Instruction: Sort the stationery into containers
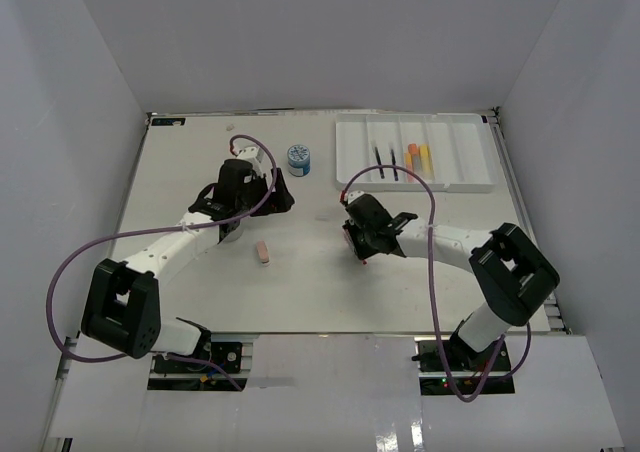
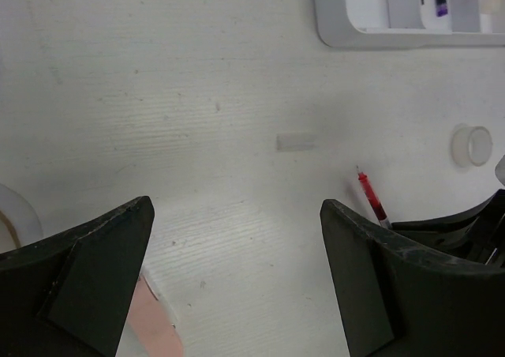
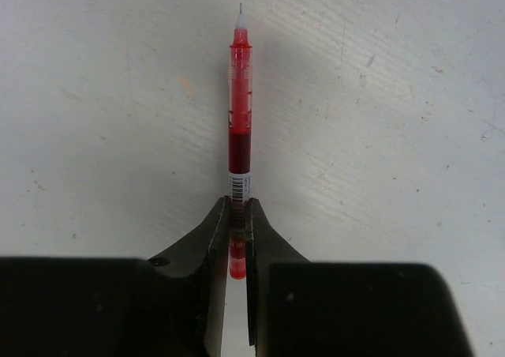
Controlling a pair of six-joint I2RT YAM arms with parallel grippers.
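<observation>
A red pen [image 3: 240,104] with a barcode label is gripped near its rear end by my right gripper, which is shut on it. In the left wrist view the pen's tip [image 2: 369,191] sticks out beyond that gripper; whether the pen touches the table I cannot tell. My left gripper stands open above the table, nothing between its fingers. A small pink and white stapler [image 1: 263,253] lies below and right of the left arm. The white divided tray [image 1: 351,147] at the back right holds dark pens [image 1: 394,164] and orange and yellow markers [image 1: 425,159].
A round blue container [image 1: 299,159] stands left of the tray. Another round item [image 2: 17,215] is partly cut off in the left wrist view and mostly hidden by the left arm from above. The tray's right compartments look empty. The front middle table is clear.
</observation>
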